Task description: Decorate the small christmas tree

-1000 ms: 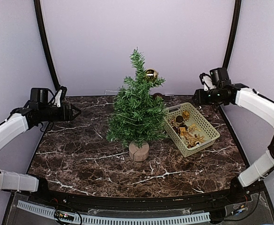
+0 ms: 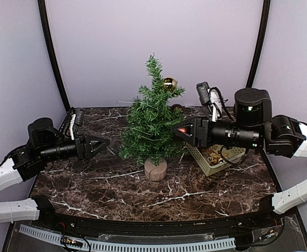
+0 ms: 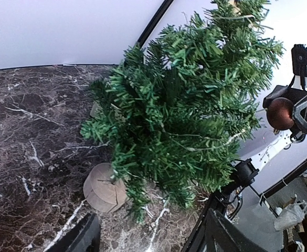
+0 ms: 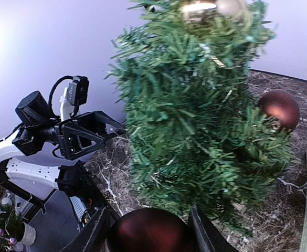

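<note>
The small green tree (image 2: 151,123) stands on its wooden base (image 2: 155,170) mid-table. A gold ball (image 2: 169,83) hangs high on it; a dark red ball (image 4: 279,109) is at its back right side. My right gripper (image 2: 184,131) is at the tree's right side, shut on a dark red bauble, also visible in the left wrist view (image 3: 280,113). My left gripper (image 2: 98,144) is open, left of the tree, with nothing between its fingers.
A cream basket (image 2: 212,169) of gold and dark ornaments sits right of the tree, partly hidden by the right arm. The table is clear at the left and front.
My right gripper has moved forward and left toward the tree, bringing the red bauble. My left gripper has moved forward and right, nearer the tree.
</note>
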